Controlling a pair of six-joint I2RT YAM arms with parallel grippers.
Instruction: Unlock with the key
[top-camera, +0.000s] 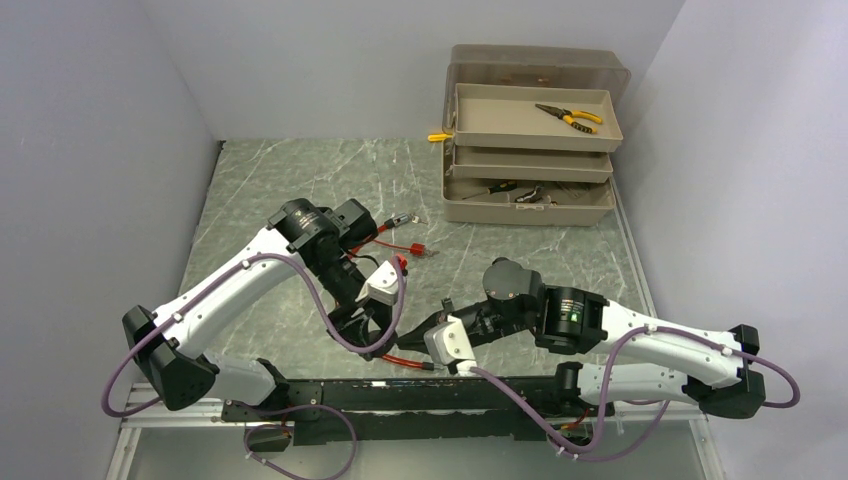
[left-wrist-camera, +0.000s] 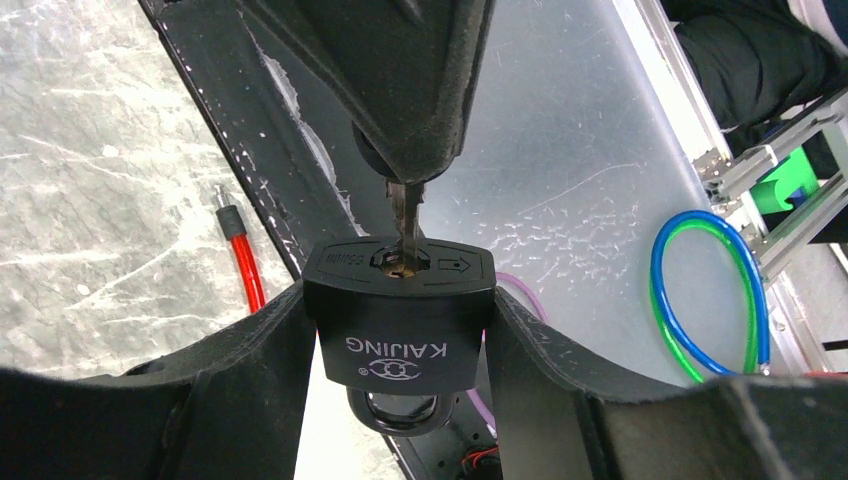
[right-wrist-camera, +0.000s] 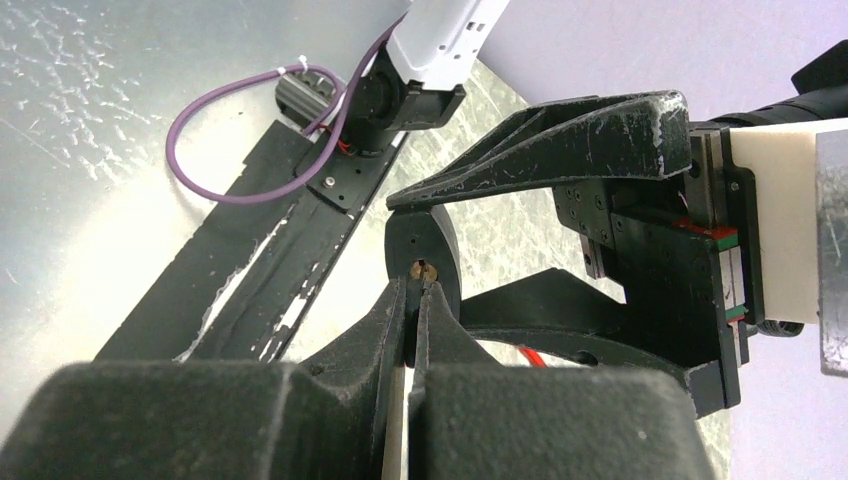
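Observation:
A black KAIJING padlock is clamped in my left gripper, its shackle hanging below and its keyhole face up. A key stands in the keyhole, its upper part inside the fingertips of my right gripper, which is shut on it. In the right wrist view the brass lock cylinder shows just beyond those fingertips, with the left gripper's fingers around the lock body. How deep the key sits is hard to tell.
A beige toolbox with pliers and tools stands at the back right. Red cables lie on the marble mat behind and below the grippers. The dark front edge of the table runs close beneath them.

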